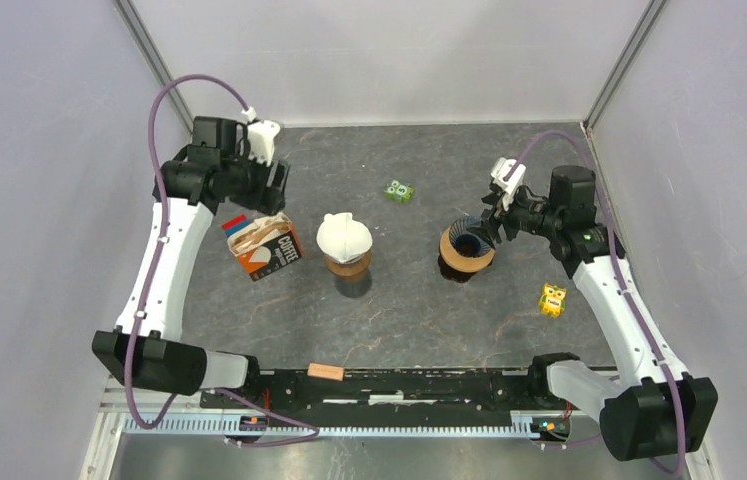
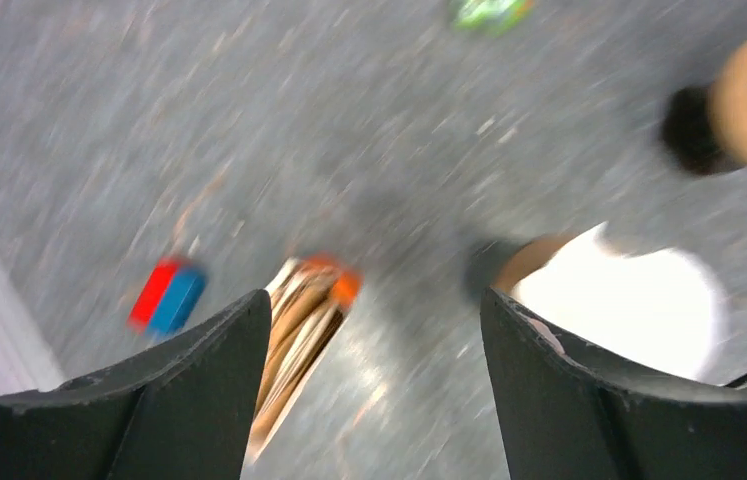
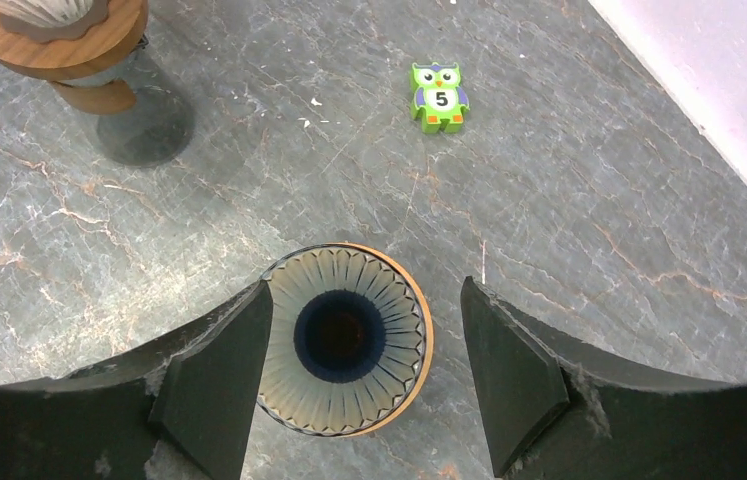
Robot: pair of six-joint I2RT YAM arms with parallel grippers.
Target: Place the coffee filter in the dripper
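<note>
My right gripper is open over the dripper (image 1: 465, 262), a wooden-collared piece with a ribbed inner cone (image 3: 395, 310); nothing shows held between its fingers. My left gripper hangs open at the upper left, above the coffee box (image 1: 269, 258), whose top shows folded brown and white papers. A white filter-like piece (image 1: 344, 234) rests on the glass-and-wood vessel (image 1: 349, 268) in the middle. The left wrist view is blurred.
A green owl block (image 3: 441, 100) lies behind the dripper, a yellow owl block (image 1: 553, 299) at the right. A red and blue piece (image 2: 177, 300) is by the box. Walls border the table; the back is fairly clear.
</note>
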